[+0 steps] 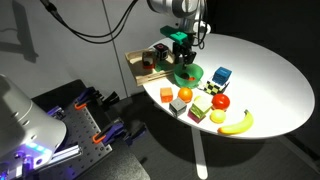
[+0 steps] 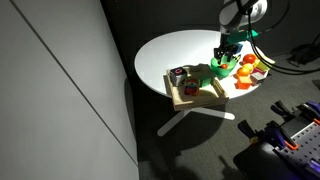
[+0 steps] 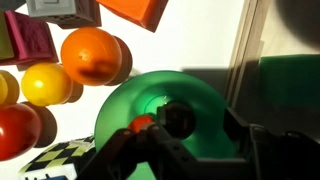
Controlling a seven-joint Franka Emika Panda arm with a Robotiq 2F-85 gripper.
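Observation:
A green bowl lies beneath my gripper in the wrist view. Inside it are a small red-orange piece and a dark round thing. My dark fingers stand apart on either side of that round thing, with a gap showing. I cannot make out whether it is clear of them in height. Exterior view 1 has the gripper over the bowl toward the table's left side. From exterior view 2, the arm partly covers the bowl.
Beside the bowl is a wooden box with dark and green blocks. Nearer the front lie an orange ball, an orange block, a red ball and a banana. A blue cube stands right of the bowl. The right side of the table is clear.

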